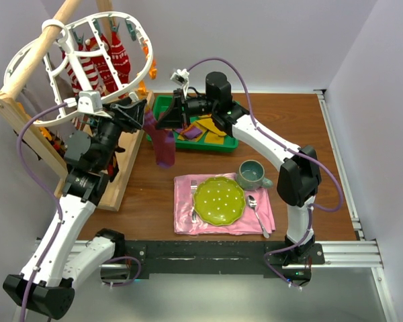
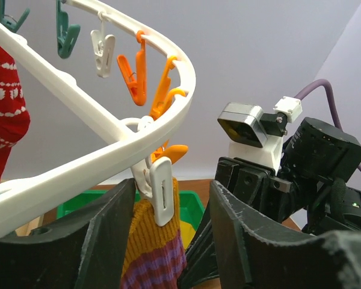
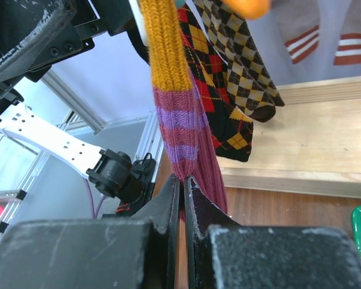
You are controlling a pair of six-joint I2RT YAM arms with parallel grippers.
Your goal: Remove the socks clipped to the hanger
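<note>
A knit sock with a mustard cuff and purple stripes hangs from the white hanger by a white clip. In the left wrist view my left gripper has its fingers apart, one on each side of that clip, with a gap on the right. Lower down, the tips of my right gripper are shut on the sock, pinching it into a gathered fold. From above, the sock drops between both grippers; its upper end is partly hidden.
Several other socks, such as a red patterned one and a checked one, hang around the ring. A green bin with cloths stands behind the right arm. A plate and a mug occupy the table's middle.
</note>
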